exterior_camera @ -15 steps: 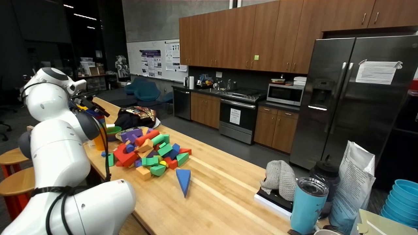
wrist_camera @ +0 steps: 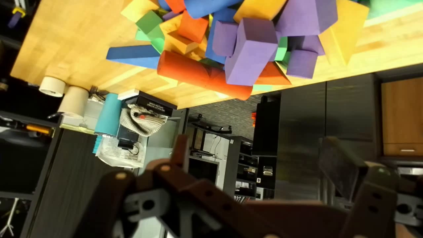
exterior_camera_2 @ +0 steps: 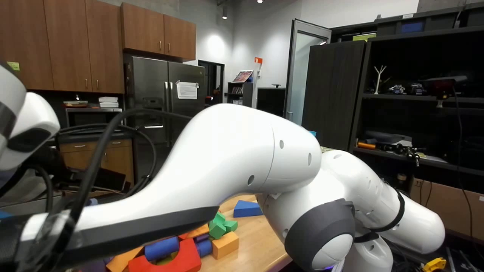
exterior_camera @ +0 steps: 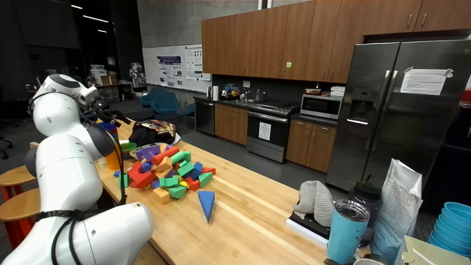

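A heap of coloured foam blocks (exterior_camera: 165, 170) lies on the wooden table (exterior_camera: 247, 212). In the wrist view, a purple block (wrist_camera: 253, 51) and a red cylinder (wrist_camera: 186, 69) are at the pile's near side. One blue triangular block (exterior_camera: 206, 204) lies apart from the heap. My gripper is open, its fingers (wrist_camera: 340, 166) wide apart with nothing between them. In exterior view 1 the gripper (exterior_camera: 118, 116) is raised above the table's far left end, beyond the heap and clear of it. Exterior view 2 does not show the fingers clearly.
A green bowl (exterior_camera: 127, 147) and a dark cloth bag (exterior_camera: 152, 132) sit behind the heap. At the table's other end are a teal tumbler (exterior_camera: 348, 232), a grey knitted item (exterior_camera: 314, 201) and a paper bag (exterior_camera: 397, 207). The middle of the table is clear.
In exterior view 1 my gripper has shifted right and slightly up, and the upper arm joints have moved a little right. The blocks look unchanged.
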